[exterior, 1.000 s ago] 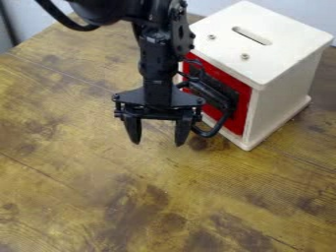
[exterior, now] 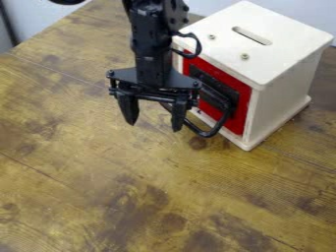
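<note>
My black gripper point(exterior: 153, 112) hangs over the wooden table at centre, its two fingers pointing down and spread open with nothing between them. Just right of it stands a white wooden box point(exterior: 269, 98) with a slot in its top and a red front panel point(exterior: 237, 118) facing the gripper. The arm and its cables partly hide that red face.
Bare wooden table point(exterior: 105, 197) spreads free to the left and in front. A pale wall edge point(exterior: 29, 15) shows at the top left corner.
The gripper has moved a little left and up in the view, away from the box's red front. The box stays where it was.
</note>
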